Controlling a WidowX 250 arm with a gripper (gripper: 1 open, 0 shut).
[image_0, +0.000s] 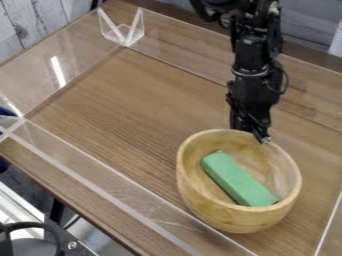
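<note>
A round wooden bowl (197, 191) stands in the lower right of the camera view, with a green rectangular block (237, 180) lying inside it. The dark robot arm hangs from the top, and its gripper (261, 134) is at the bowl's far rim. The fingertips are small and dark; the gripper looks shut, with nothing visible between its fingers.
The wooden table (114, 110) is broadly clear to the left of the bowl. A clear plastic piece (122, 30) sits at the back left. Black cables or hardware lie at the lower left corner, beyond the table edge.
</note>
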